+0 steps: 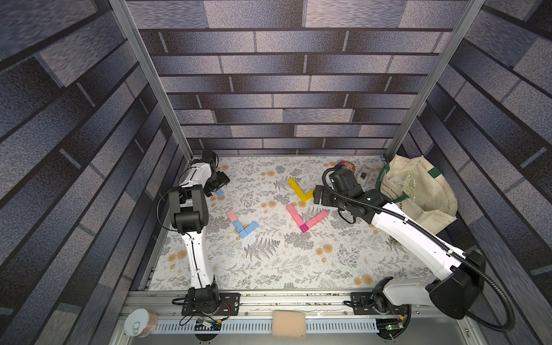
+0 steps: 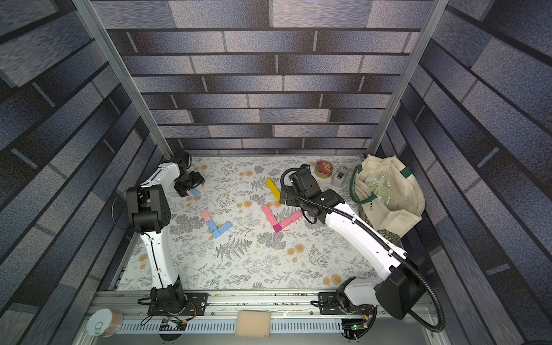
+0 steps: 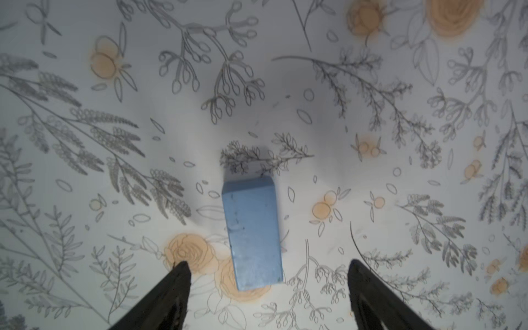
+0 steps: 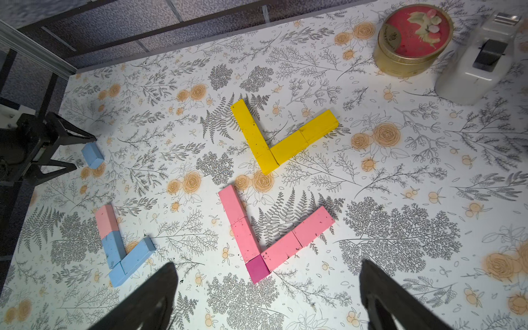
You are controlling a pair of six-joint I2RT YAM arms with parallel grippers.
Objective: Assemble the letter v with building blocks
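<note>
A single blue block (image 3: 252, 233) lies between the open fingers of my left gripper, which is just over it at the back left. A pink-and-blue V (image 4: 134, 258) lies front left, a pink V with magenta corner (image 4: 257, 268) in the middle, and a yellow V (image 4: 288, 145) behind it. My right gripper hangs open above the middle-right of the table, nothing between its fingers.
A red-lidded tin (image 4: 412, 35), a grey-white device (image 4: 474, 66) and a cloth bag (image 2: 396, 212) stand at the right. The patterned tabletop (image 1: 276, 258) is clear at the front middle.
</note>
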